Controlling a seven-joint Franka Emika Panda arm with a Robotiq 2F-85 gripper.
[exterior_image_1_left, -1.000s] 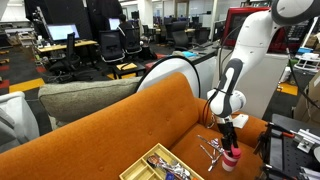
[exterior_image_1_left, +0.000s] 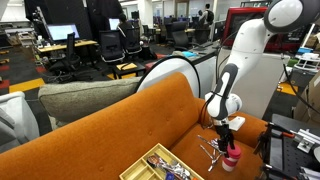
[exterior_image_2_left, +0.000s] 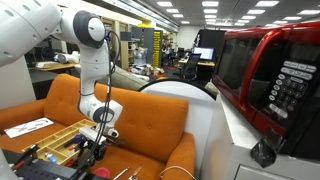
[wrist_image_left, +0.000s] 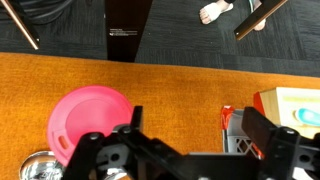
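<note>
A pink round lid or cup (wrist_image_left: 92, 118) lies to the left of my gripper in the wrist view. The same pink thing (exterior_image_1_left: 231, 160) shows on the orange sofa seat in exterior view 1, beneath the arm. In the wrist view my fingers stand wide apart at the bottom, and orange fabric shows in the gap between them. Exterior view 2 has only part of the pink thing (exterior_image_2_left: 102, 172) at its lower edge. Whether the gripper touches it is hard to tell from outside.
A wooden compartment tray (exterior_image_1_left: 134, 172) with tools stands left of the arm. Silver utensils (exterior_image_1_left: 209, 153) lie on the seat near the pink thing. A box with a pale opening (wrist_image_left: 290, 108) is at the wrist view's right. The sofa backrest (exterior_image_1_left: 110, 120) rises behind.
Over the last second the arm's lower end has shifted slightly around the pink thing. The pink thing and the tray look unmoved.
</note>
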